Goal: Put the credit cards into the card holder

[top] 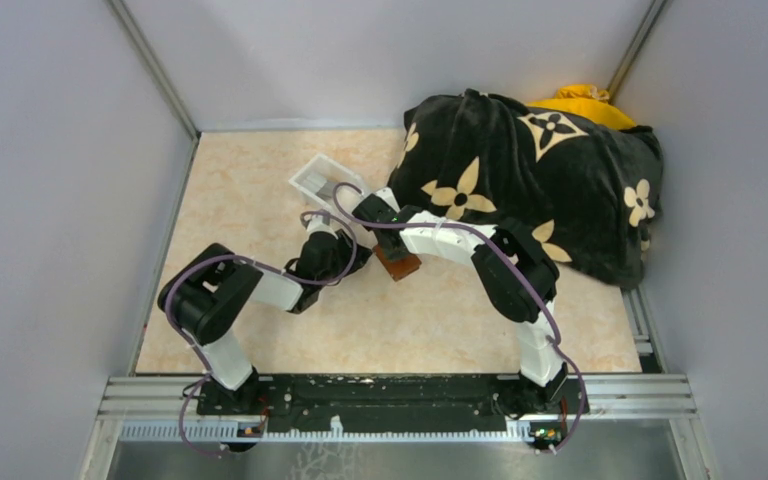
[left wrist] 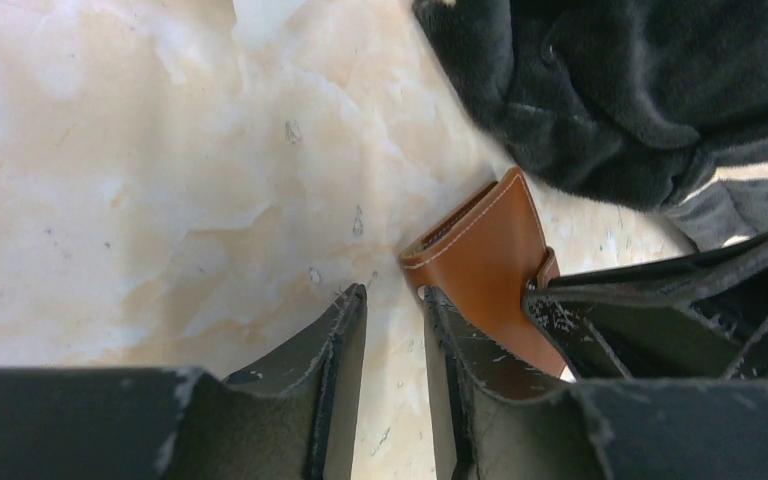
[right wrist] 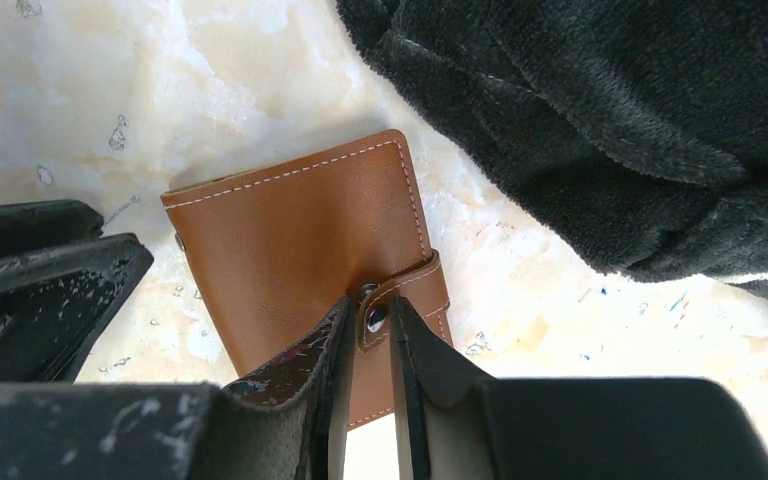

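The brown leather card holder (top: pixel 398 266) lies on the table at the middle. In the right wrist view the holder (right wrist: pixel 290 235) shows its stitched front, with the snap strap (right wrist: pixel 415 295) folded over its right edge. Right over that strap, my right gripper is slightly open, its tips beside the snap. My left gripper is part open just left of the holder (left wrist: pixel 490 255), with nothing between its fingers. A narrow slot shows along the holder's top edge in the left wrist view. No credit card can be made out in any view.
A clear white tray (top: pixel 310 182) stands behind the grippers, partly covered by the arms. A dark flowered cushion (top: pixel 530 190) fills the back right, close to the holder. The front of the table (top: pixel 390 335) is bare.
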